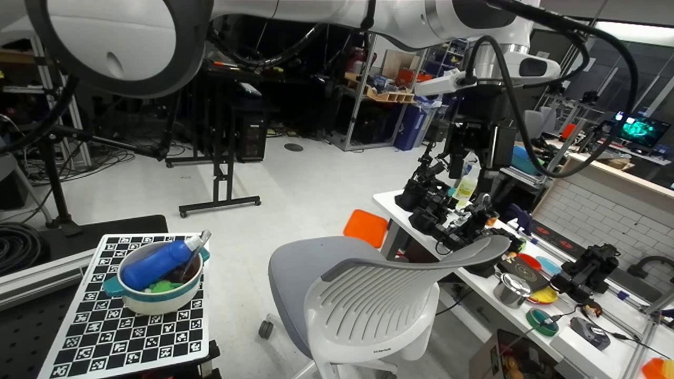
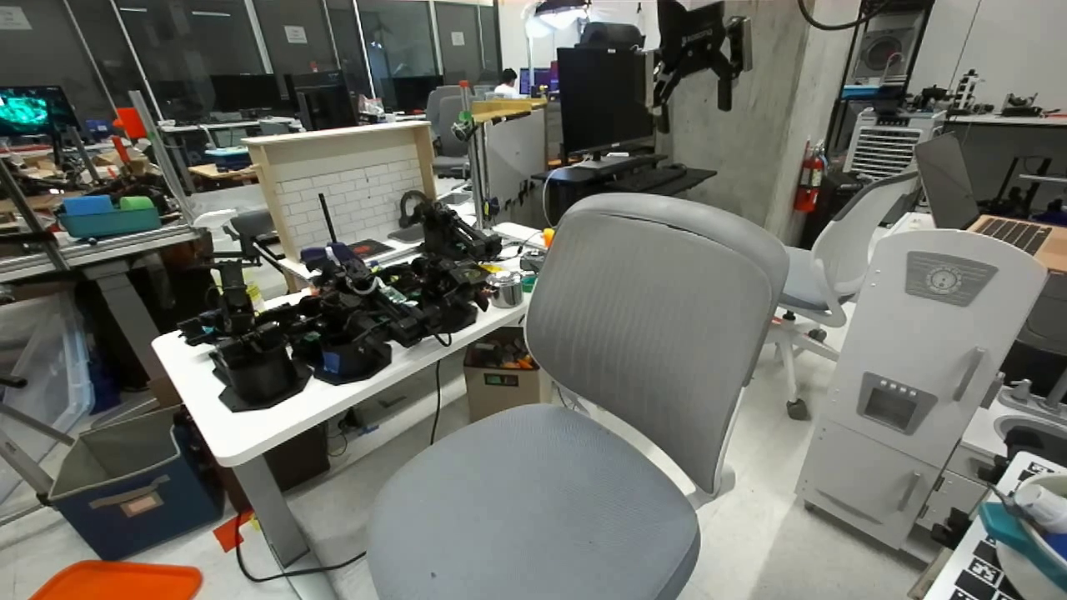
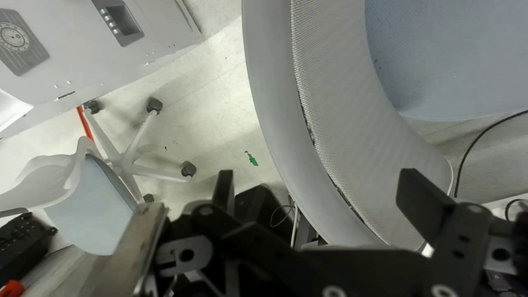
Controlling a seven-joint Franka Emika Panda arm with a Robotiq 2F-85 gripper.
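Note:
My gripper stands open in the wrist view, its two dark fingers wide apart with nothing held between them. Beneath it lies the curved top of the grey chair's backrest, apart from the fingers as far as I can tell. In exterior view 1 the gripper hangs pointing down from the white arm, high in the picture. That same grey office chair fills the lower middle there. At the lower left a white and teal pot sits on a checkered board, holding a blue bottle and other items.
A white table carries black robot arms and a metal pot. A grey toy kitchen and a second chair stand beyond the near chair. An orange seat-like piece is low near the table.

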